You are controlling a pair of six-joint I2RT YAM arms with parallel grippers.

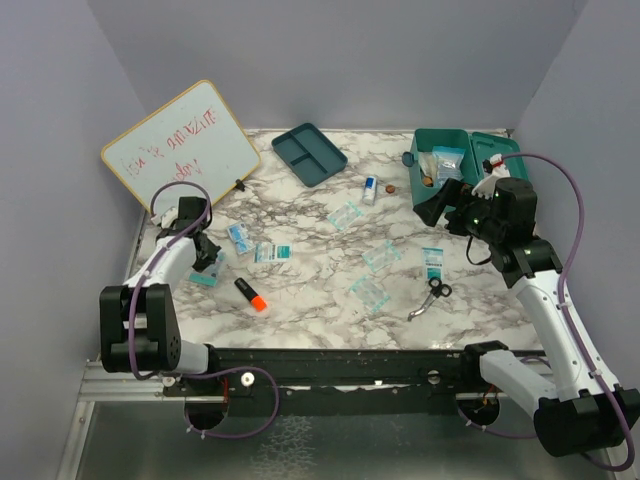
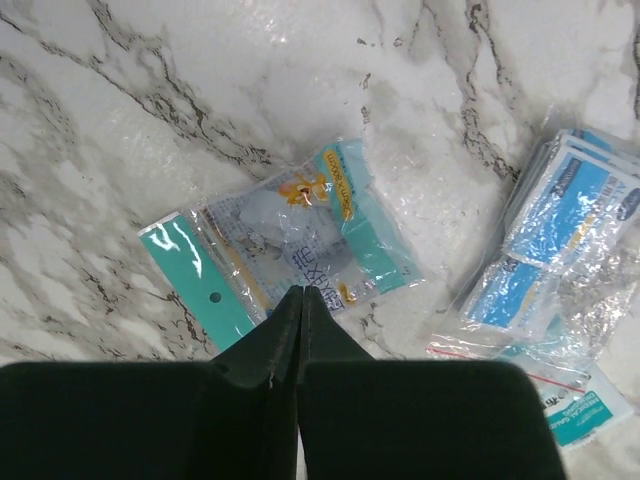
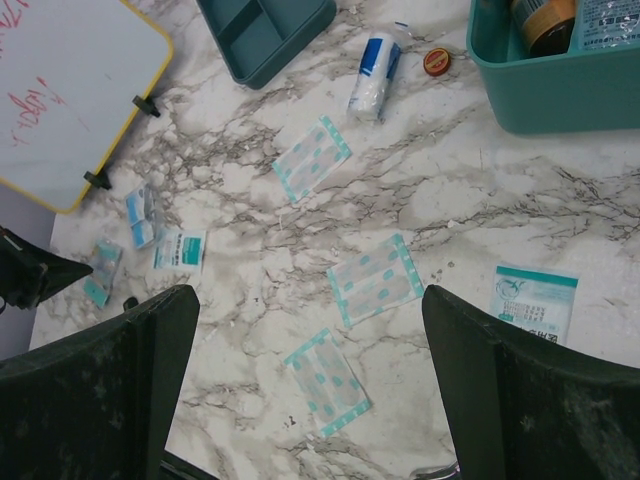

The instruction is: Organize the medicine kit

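A flat clear packet with teal edges (image 2: 285, 245) lies on the marble table in the left wrist view, whole and outside the fingers. My left gripper is shut, its tips together at the packet's near edge with nothing between them. Right of it lie blue-and-white packets in a clear bag (image 2: 555, 240), partly over a gauze packet (image 2: 580, 418). Over by the green medicine box (image 1: 428, 205), my right gripper (image 1: 440, 208) stands open and empty. The box holds a bottle and packets.
Several flat clear packets, one being a teal-dotted packet (image 3: 375, 280), lie mid-table. Scissors (image 1: 430, 300), a black-and-orange marker (image 1: 251, 294), a wrapped roll (image 1: 370, 190) and a divided tray (image 1: 310, 155) are spread around. A whiteboard (image 1: 180, 145) leans at back left.
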